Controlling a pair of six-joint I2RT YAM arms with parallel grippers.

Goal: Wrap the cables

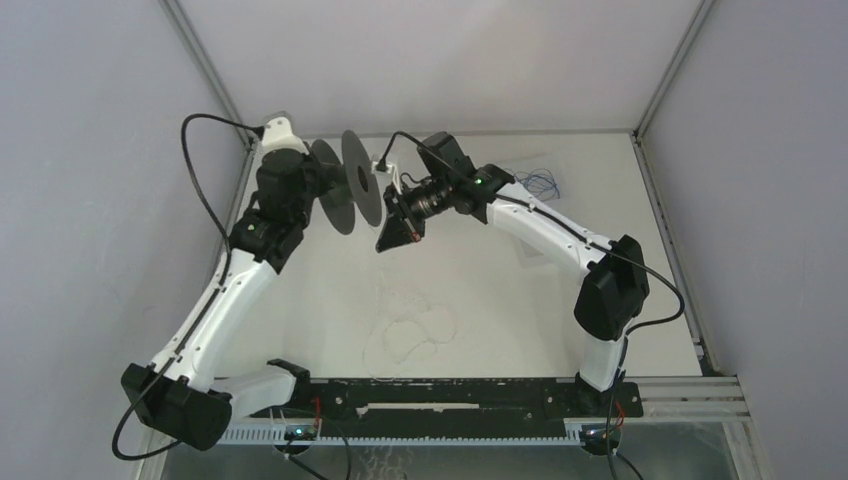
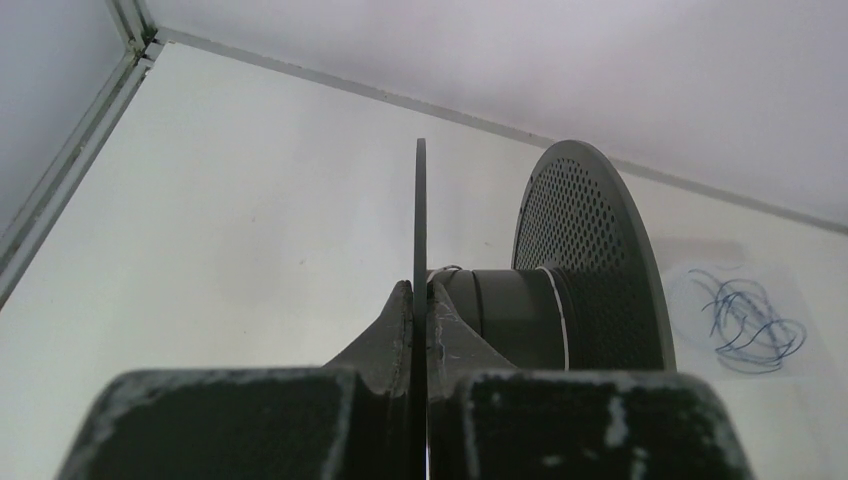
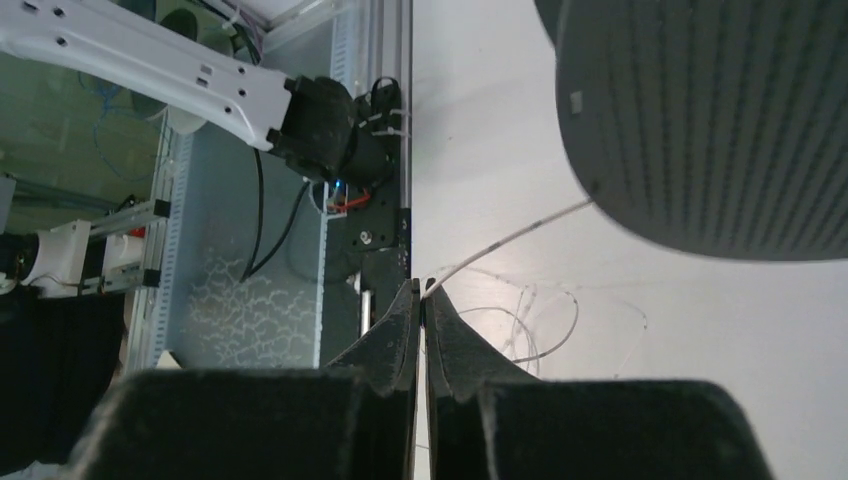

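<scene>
A dark grey spool (image 1: 357,160) with two round flanges is held up by my left gripper, which is shut on the rim of the near flange, seen edge-on between its fingers. Beyond it show the black hub (image 2: 520,320), with a thin pale strand around it, and the perforated far flange (image 2: 590,230). Right of the spool, my right gripper is shut on a thin pale cable (image 3: 510,238). From the fingertips the cable slants up to the spool's edge, where the flange hides its path. More of it lies as loose loops (image 1: 420,335) on the white table.
A tangled blue cable (image 1: 540,184) in a clear tray lies at the back right of the table (image 1: 490,320). Walls close in the left, right and back. A dark rail (image 1: 450,392) runs along the front edge.
</scene>
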